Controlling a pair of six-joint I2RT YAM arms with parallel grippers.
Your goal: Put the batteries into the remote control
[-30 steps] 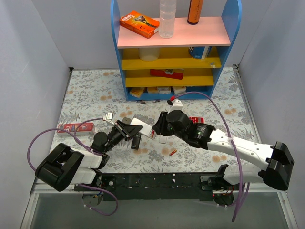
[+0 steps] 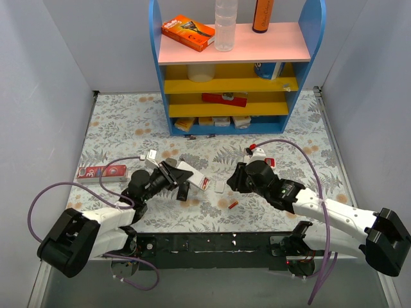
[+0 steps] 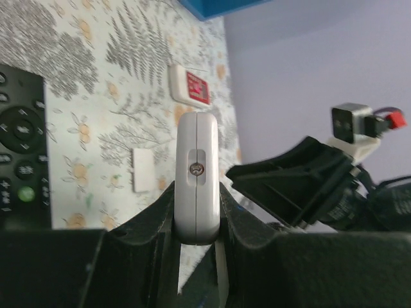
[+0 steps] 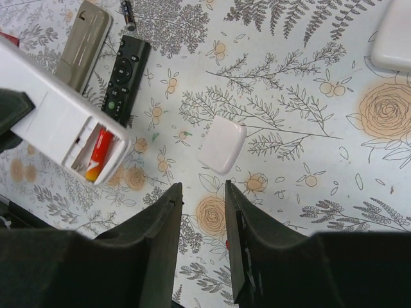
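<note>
My left gripper (image 2: pixel 176 174) is shut on the white remote control (image 2: pixel 194 175), holding it above the table. In the right wrist view the remote's compartment is open at its near end, and a red-orange battery (image 4: pixel 100 153) lies inside; the space beside it looks bare. My right gripper stands partly open to the right of the remote, apart from it, with only tablecloth showing between its fingers. A loose red battery (image 2: pixel 233 205) rests on the table, mostly hidden by a finger in the right wrist view. The small white piece, likely the cover (image 4: pixel 223 144), lies flat on the cloth.
A black remote (image 4: pixel 126 79) and a grey-brown one (image 4: pixel 85 42) lie under the held remote. Batteries (image 2: pixel 200 136) sit by the foot of the blue shelf (image 2: pixel 225 130). A red-and-white object (image 2: pixel 269 162) is behind the right gripper. Bare cloth lies in front.
My right gripper has moved right and slightly toward the front, away from the held remote. The left arm has shifted a little, with the remote still in its grip.
</note>
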